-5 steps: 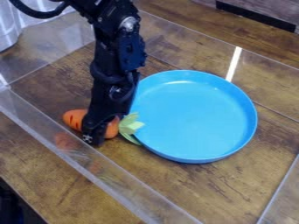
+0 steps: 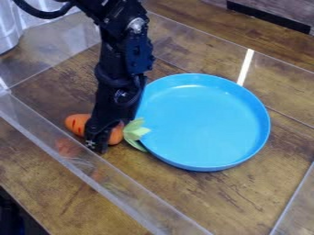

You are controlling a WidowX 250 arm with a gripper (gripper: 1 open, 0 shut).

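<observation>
An orange carrot (image 2: 79, 123) with pale green leaves lies on the wooden surface, left of a round blue plate (image 2: 205, 119). My black gripper (image 2: 101, 138) reaches down over the middle of the carrot, its fingers low around it and shut on it. The leafy end rests by the plate's left rim; part of the carrot is hidden behind the fingers.
A clear plastic wall (image 2: 98, 184) runs along the lower left, close to the carrot. A white object (image 2: 7, 26) is at the upper left. Bare wood is free at the top and lower right.
</observation>
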